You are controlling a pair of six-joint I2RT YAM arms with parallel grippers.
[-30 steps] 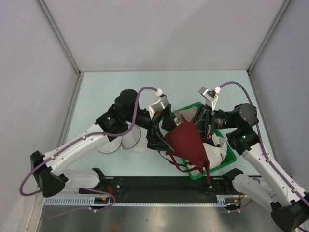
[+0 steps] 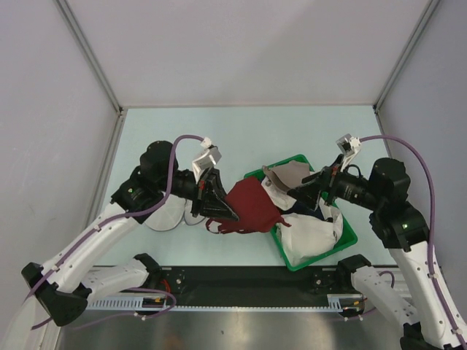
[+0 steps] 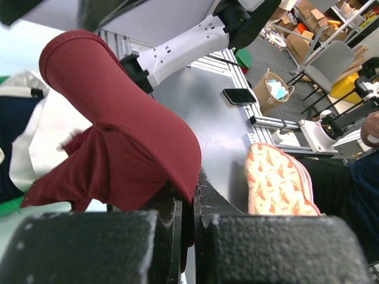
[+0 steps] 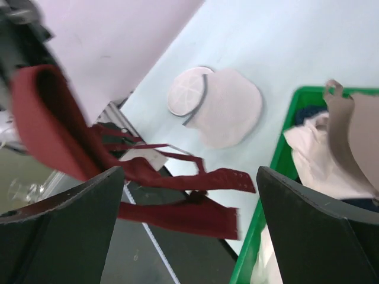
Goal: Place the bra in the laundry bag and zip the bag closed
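My left gripper [image 2: 217, 204] is shut on a maroon bra [image 3: 124, 142], which dangles with its straps over the table edge of the green bin's left side. My right gripper [image 2: 311, 187] stands open over the green bin [image 2: 343, 244], apart from the maroon bra [image 4: 77, 142], with nothing between its fingers. On the left of the table, partly behind the left arm in the top view, lie white round mesh pieces [image 4: 228, 106], likely the laundry bag.
The green bin holds beige [image 2: 290, 173], white and navy garments. The back of the table [image 2: 219, 131] is clear. A phone [image 3: 238, 96] shows beyond the table in the left wrist view.
My left gripper has moved left with the maroon bra. My right gripper has moved away to the right, apart from the bra it was at earlier.
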